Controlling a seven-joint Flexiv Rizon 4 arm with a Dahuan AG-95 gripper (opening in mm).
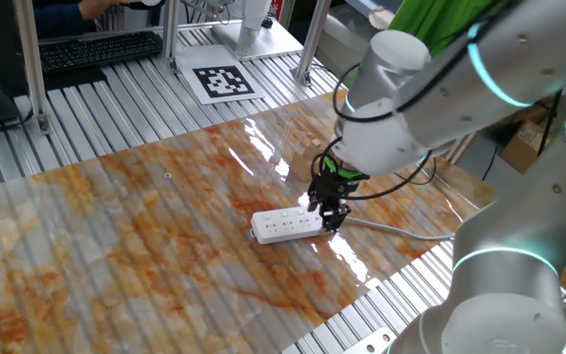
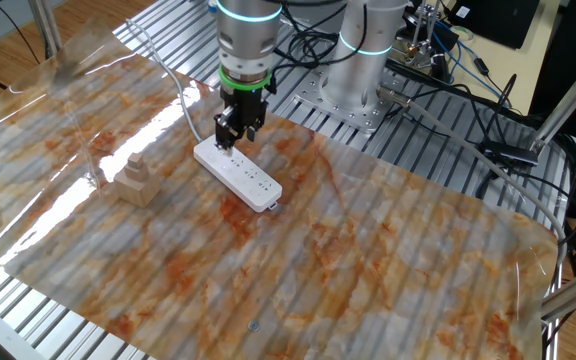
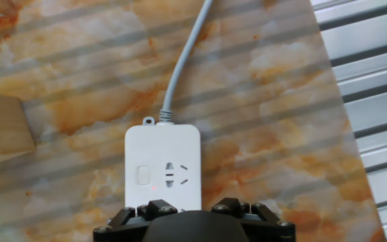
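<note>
A white power strip (image 1: 285, 225) lies flat on the marbled sheet, its grey cord running off from one end. My gripper (image 1: 329, 205) points down over the cord end of the strip. In exterior view 2 the black fingers of the gripper (image 2: 238, 128) are just above or at the end of the strip (image 2: 236, 174); contact cannot be told. The wrist view shows the fingertips spread apart at the bottom edge, the left one overlapping the strip (image 3: 162, 151). One switch and one socket are visible there; the rest of the strip is hidden by the gripper.
A wooden block (image 2: 138, 184) with a stepped top stands near the strip's cord end, and its side (image 3: 4, 128) shows at the wrist view's left. The grey cord (image 3: 185, 57) trails away. Most of the marbled sheet (image 2: 388, 260) is bare.
</note>
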